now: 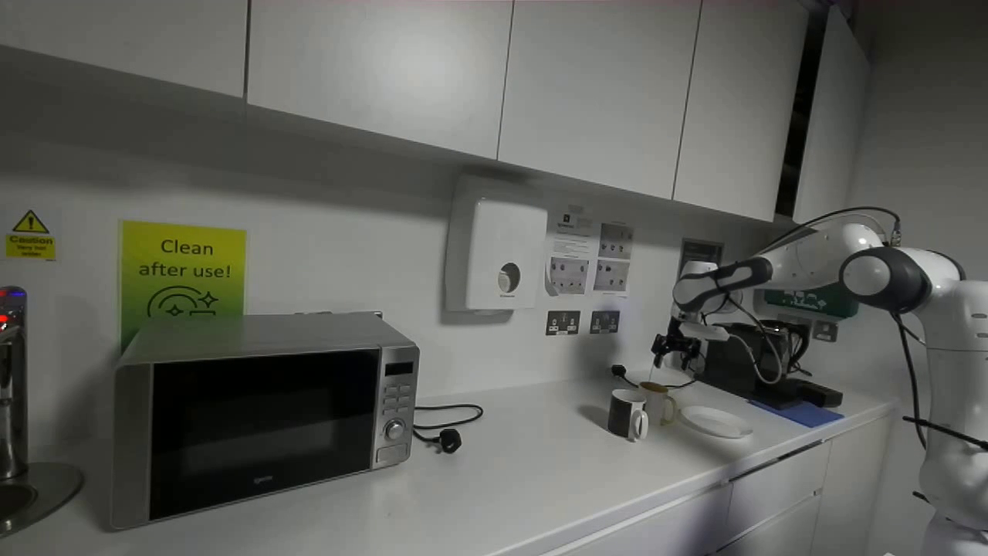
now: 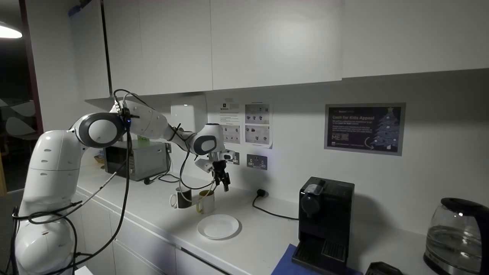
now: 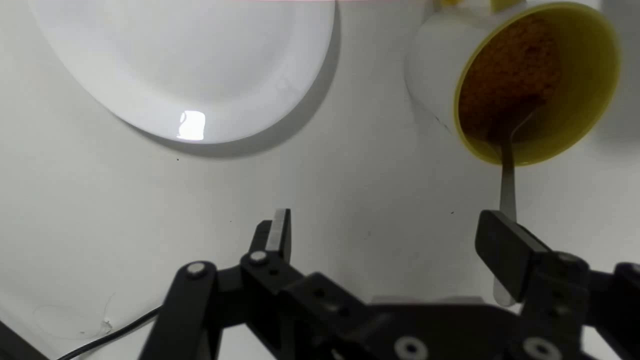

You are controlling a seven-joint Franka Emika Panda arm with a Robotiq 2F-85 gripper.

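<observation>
In the wrist view, a white mug with a yellow inside (image 3: 564,129) holds brown granular stuff. A metal spoon (image 3: 508,186) leans out of it over the rim, and its handle passes behind my right finger (image 3: 504,246). My gripper is open, with only bare counter showing between its fingertips. Left of the mug lies a white plate (image 3: 240,114), empty where it shows. From the side, the gripper (image 2: 222,185) hangs above the yellow-handled mug (image 2: 207,202), beside its back edge. A black-and-white mug (image 2: 183,199) stands close by that one.
A black coffee machine (image 2: 325,215) sits on a blue mat (image 2: 284,263), with a glass kettle (image 2: 451,238) further right. The microwave (image 1: 268,417) stands at the other end. Counter (image 1: 519,463) between microwave and mugs is mostly clear, apart from a cable and plug (image 1: 449,440).
</observation>
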